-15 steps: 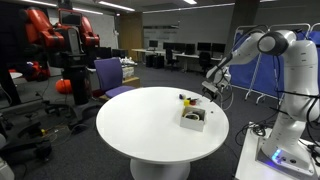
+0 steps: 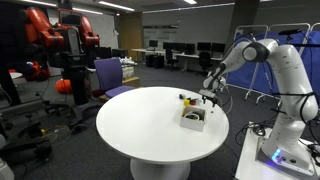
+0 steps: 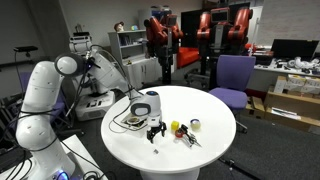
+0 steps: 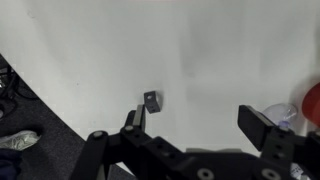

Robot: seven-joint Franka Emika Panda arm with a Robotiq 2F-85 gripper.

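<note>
My gripper stands open over the white table, with nothing between its fingers. A small dark block (image 4: 152, 101) lies on the tabletop, close to the left fingertip in the wrist view. At the right edge of that view is a red object (image 4: 312, 103), with a clear item (image 4: 281, 113) beside it. From the second exterior view, the gripper (image 3: 156, 131) hangs above the table, nearer the arm than the yellow object (image 3: 175, 126).
An open box (image 2: 193, 117) holding what looks like a coiled cable stands on the round table (image 2: 140, 115). Several small items, including a blue-and-yellow roll (image 3: 195, 124), cluster near the gripper. Much of the tabletop is bare.
The arm has shifted a little, and my gripper appears slightly lower and farther left in the first exterior view. The box and the table items look unmoved.
</note>
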